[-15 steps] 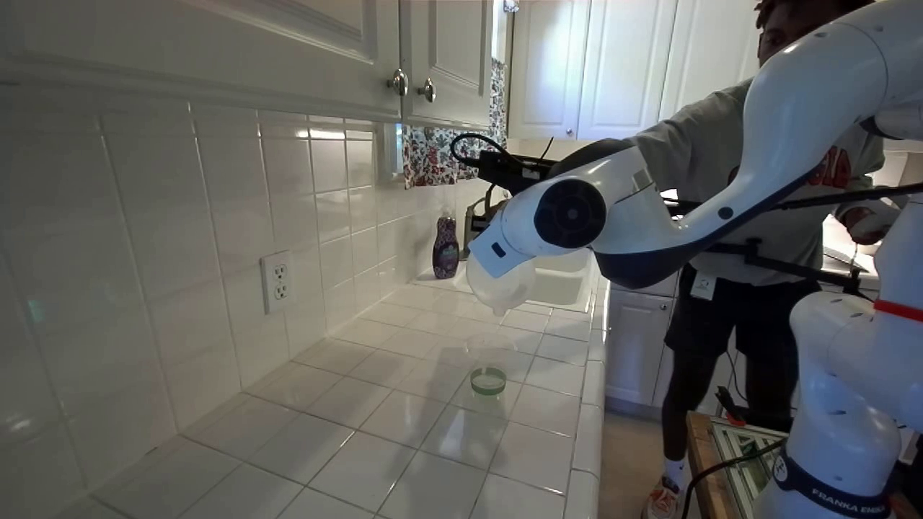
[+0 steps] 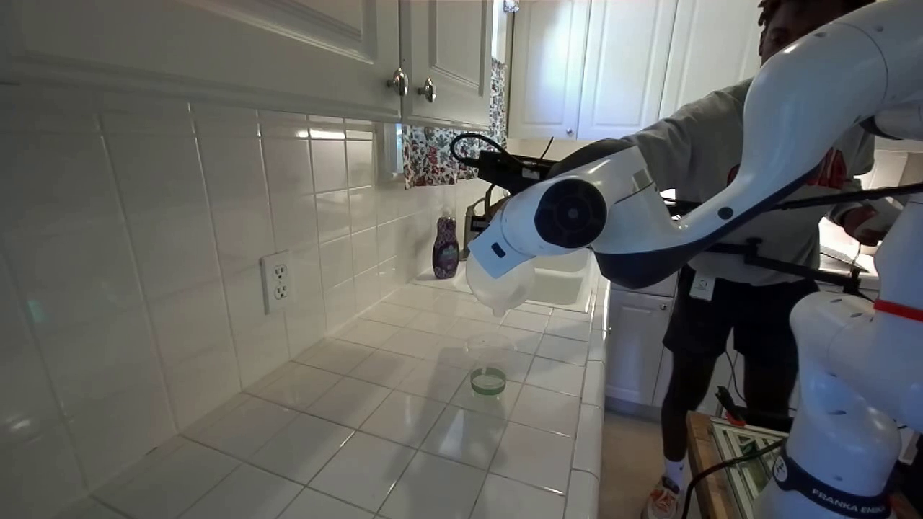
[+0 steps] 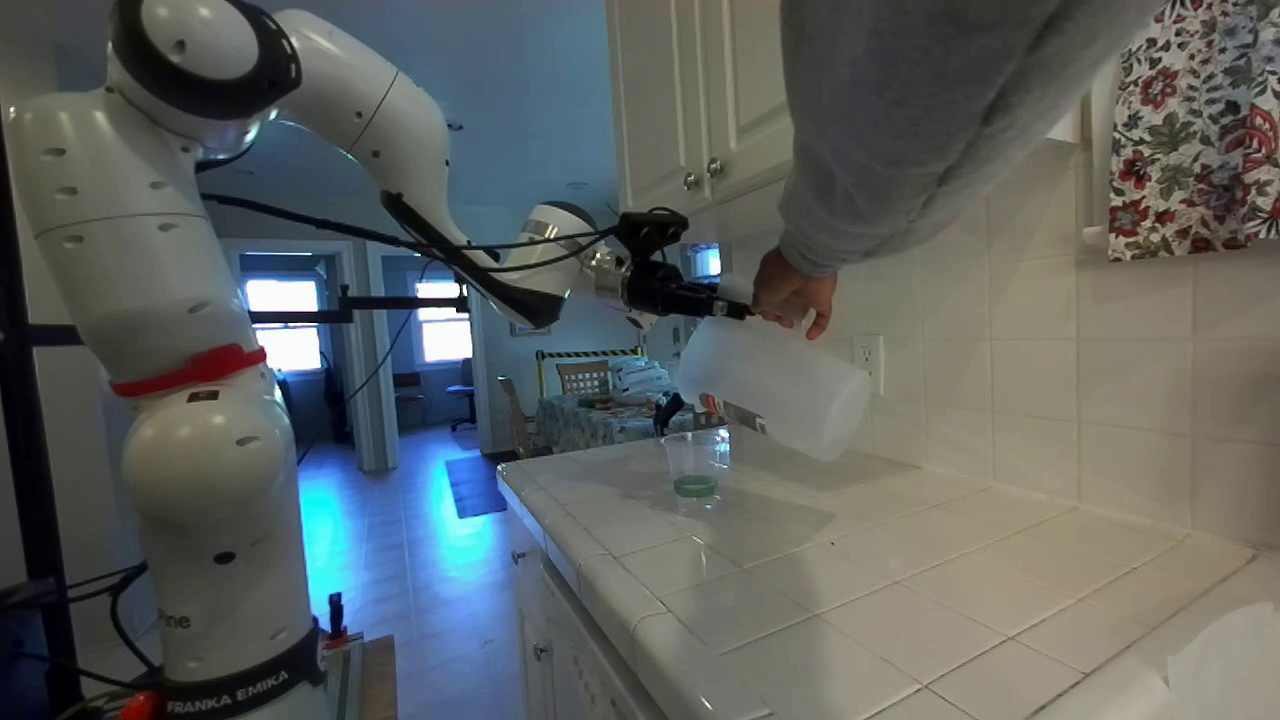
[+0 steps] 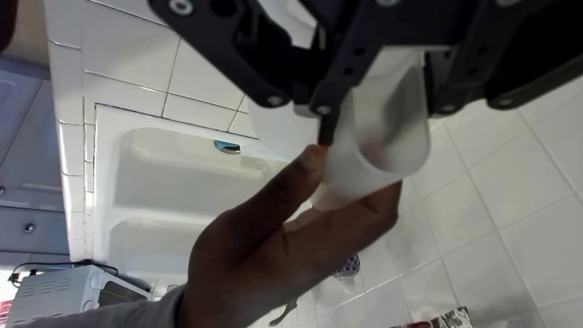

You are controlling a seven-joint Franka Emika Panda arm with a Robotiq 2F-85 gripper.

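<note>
A frosted white pitcher [image 3: 780, 378] hangs tilted over the counter in exterior view 2. My gripper is shut on its handle [image 4: 350, 169], which shows between the fingers in the wrist view. A person's hand [image 4: 284, 235] also grasps that handle, right beside my fingertips. Below the pitcher, a clear cup [image 3: 696, 456] with a little green at its bottom stands upright on the tiles. In exterior view 1 the cup [image 2: 489, 381] is seen near the counter's middle, while the arm covers much of the pitcher [image 2: 504, 290].
The person's sleeved arm [image 3: 924, 144] reaches in from above. A sink [image 4: 175, 175] and a purple bottle [image 2: 445, 248] are farther along the counter. Upper cabinets [image 2: 216, 52] overhang the tiled wall. The near counter [image 2: 372, 458] is clear.
My arm, the pitcher and the cup keep their places. The person standing behind has shifted slightly.
</note>
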